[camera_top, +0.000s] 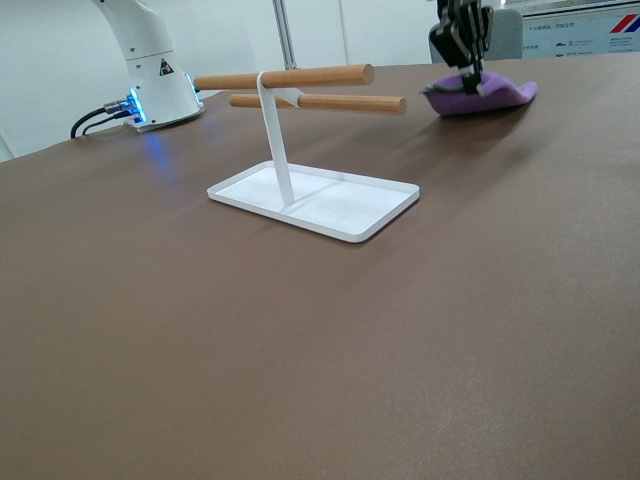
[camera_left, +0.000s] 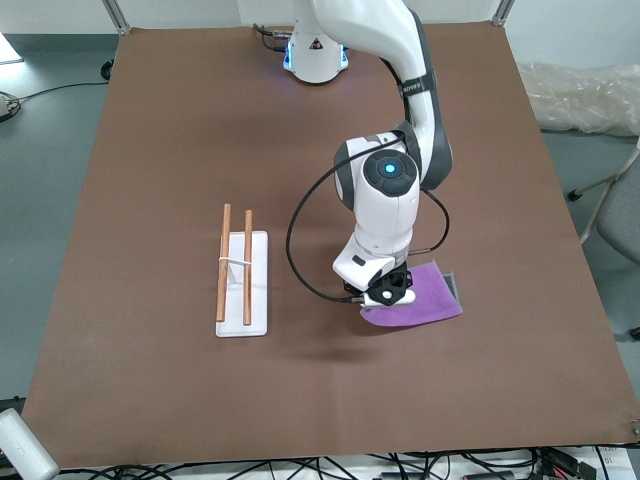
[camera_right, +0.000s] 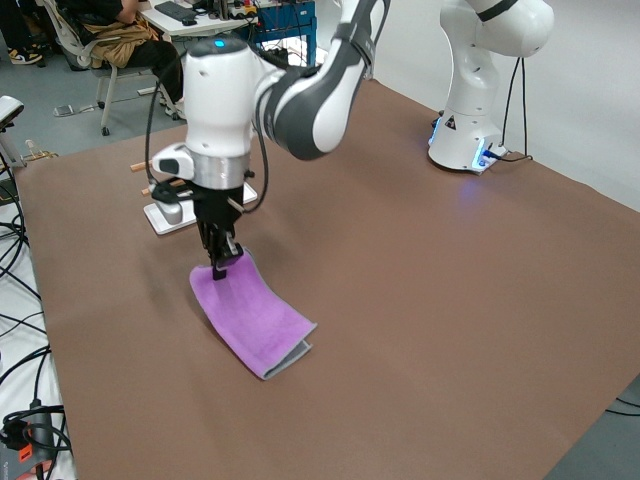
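Observation:
A purple cloth (camera_left: 425, 305) with a grey underside lies on the brown table (camera_left: 150, 370), right of a white rack (camera_left: 255, 310) with two wooden bars. The black gripper (camera_right: 222, 270) points down onto one end of the cloth (camera_right: 250, 320); in the top view the gripper (camera_top: 468, 80) is at the cloth (camera_top: 500, 100), whose edge curls up. Its fingers are shut on the fabric. In the left view the arm's housing hides the fingers.
The robot's white base (camera_left: 312, 60) stands at the table's back. The table is otherwise largely clear. Cables and equipment (camera_right: 30, 430) lie beyond one edge, and a chair (camera_left: 625, 210) stands beside another.

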